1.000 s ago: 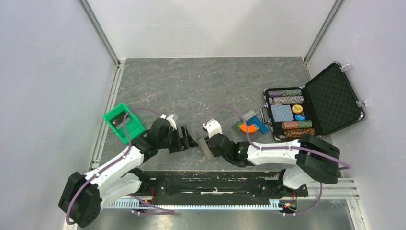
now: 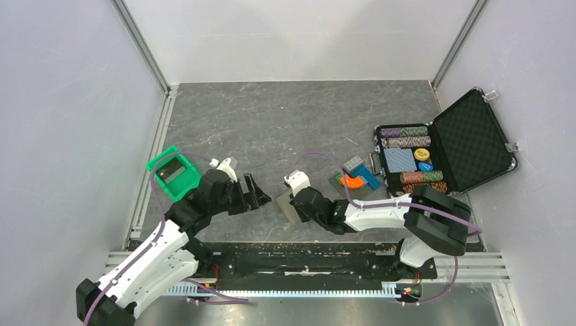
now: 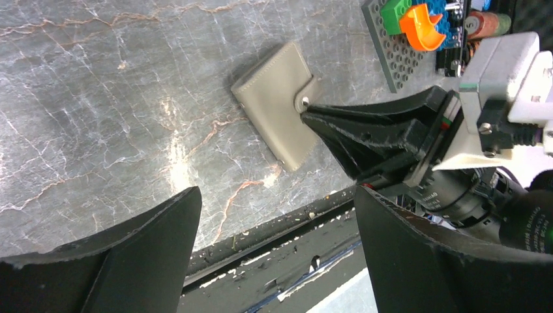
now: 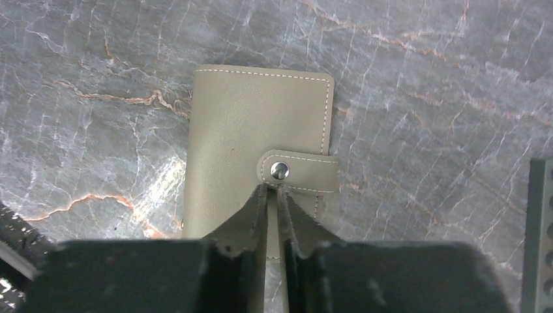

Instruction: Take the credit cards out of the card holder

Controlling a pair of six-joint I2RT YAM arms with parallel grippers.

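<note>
A grey-beige card holder [image 3: 267, 104] [image 4: 241, 117] lies flat on the table, its snap strap [image 4: 306, 173] lying over its edge; no cards show. My right gripper [image 2: 296, 207] is over the holder, its fingertips close together just beside the snap, with a narrow gap between them; whether it grips anything cannot be told. My left gripper [image 2: 258, 190] stands open to the left of the holder, with nothing between its fingers.
A green tray [image 2: 187, 179] is at the far left. Toy bricks on a grey baseplate [image 3: 385, 59] lie right of the holder, beside an open black case [image 2: 469, 136] of chips. The back of the table [image 2: 292, 115] is clear.
The left arm has drawn back leftward, away from the card holder. My right gripper has shifted slightly left. The card holder shows no clear change.
</note>
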